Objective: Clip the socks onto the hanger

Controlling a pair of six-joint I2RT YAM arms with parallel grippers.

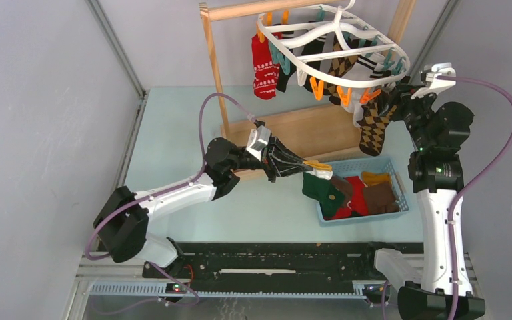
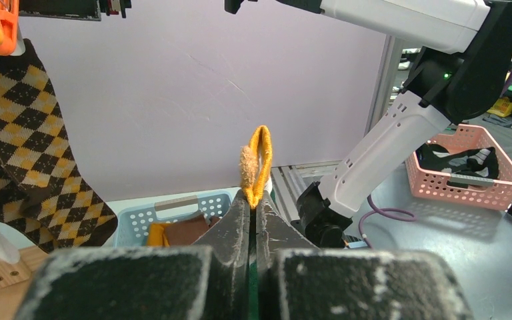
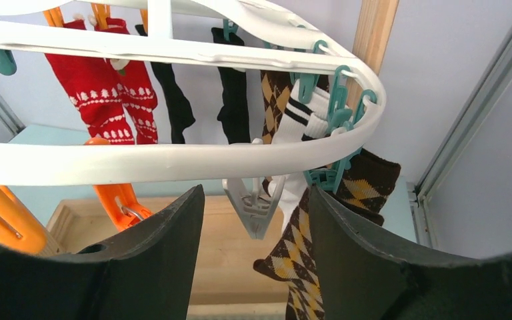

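Observation:
A sock cuff [image 2: 259,163] with a yellow edge stands up as a narrow loop, its base pinched by my left gripper, which is shut. In the top view its green part [image 1: 323,190] hangs down beside the basket. On the near rim of the white hanger [image 3: 173,160], a white clip [image 3: 258,223] points downward. My open right gripper has one finger on each side of that clip, apart from it. Checked socks [image 1: 375,130] and red patterned socks [image 1: 265,67] hang from other clips.
A light blue basket [image 1: 363,220] of folded socks stands below the hanger. Orange clips [image 3: 117,200] lie left of the white one, teal clips [image 3: 339,107] right. A pink basket [image 2: 463,190] sits far right in the left wrist view.

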